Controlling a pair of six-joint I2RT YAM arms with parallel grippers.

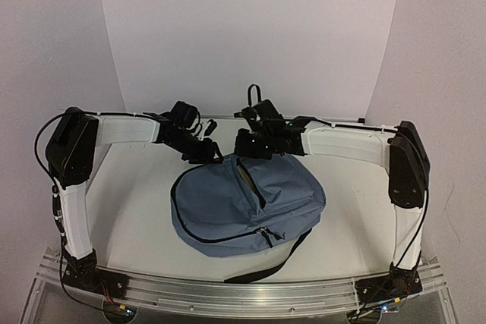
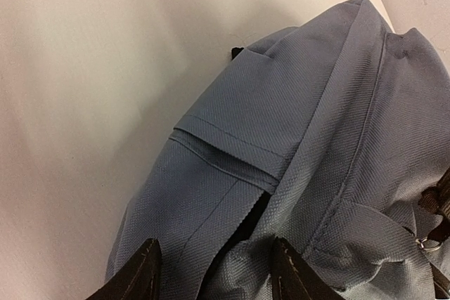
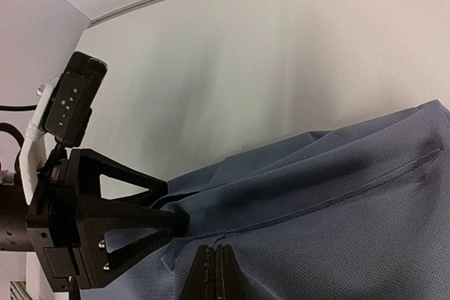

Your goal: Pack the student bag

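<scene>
A blue-grey student bag [image 1: 228,202] lies flat on the table, its dark zip line curving round the left side. A narrow slit [image 1: 249,176] shows in its upper middle. My left gripper [image 1: 216,158] is at the bag's top edge; in the left wrist view its fingers [image 2: 148,272] stand apart, with fabric and a dark gap between them. Just to its right, my right gripper has its fingers together over the fabric near a seam. A small crease meets their tips, but whether cloth is pinched there is unclear.
A black strap [image 1: 269,269] trails from the bag's lower right towards the front rail [image 1: 228,292]. Bare table shows left and right of the bag. My two grippers are close together at its top edge.
</scene>
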